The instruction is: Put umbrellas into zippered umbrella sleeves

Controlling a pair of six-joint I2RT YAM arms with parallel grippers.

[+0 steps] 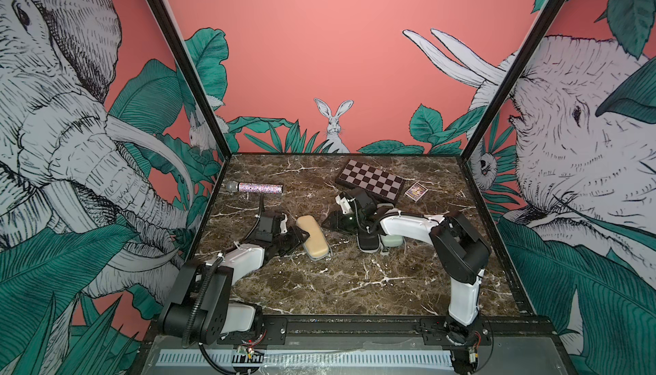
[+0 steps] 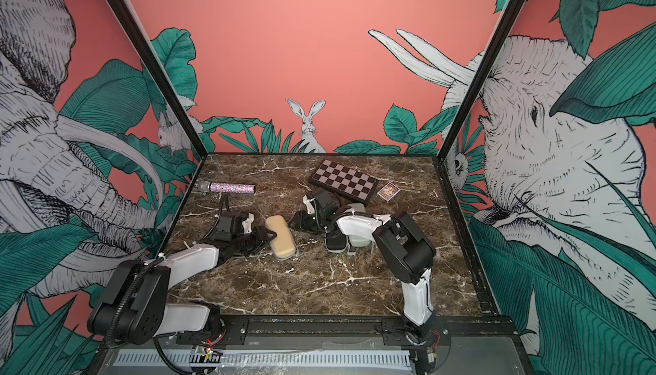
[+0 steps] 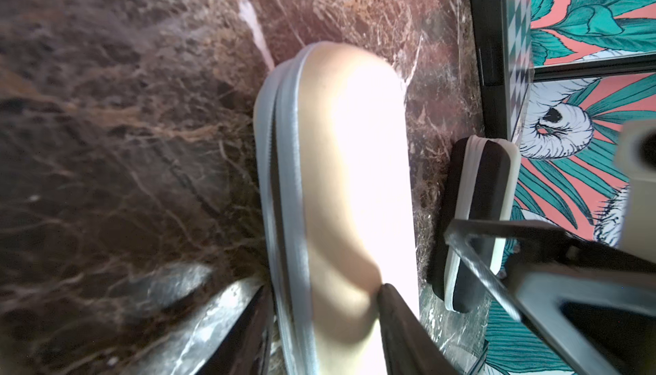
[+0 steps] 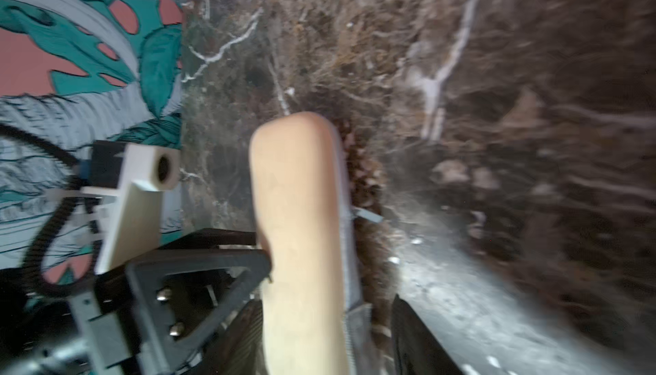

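A beige zippered case (image 1: pixel 313 237) lies on the marble table between my two grippers; whether an umbrella is inside does not show. In the left wrist view its grey zip edge (image 3: pixel 294 190) runs along one side. My left gripper (image 1: pixel 300 235) is at the case's left side, its fingers (image 3: pixel 403 334) apart over the near part. On the far right side of the case, my right gripper (image 1: pixel 326 222) stands part open and close to it. The right wrist view shows the beige case (image 4: pixel 300 217) lengthwise, with a small grey pull tab (image 4: pixel 367 215) at its zipped edge.
A black case (image 1: pixel 369 241) and a pale green case (image 1: pixel 392 241) lie under the right arm. Farther back are a checkerboard box (image 1: pixel 371 180), a card pack (image 1: pixel 416 191) and a glittery pink microphone (image 1: pixel 259 188). The front of the table is clear.
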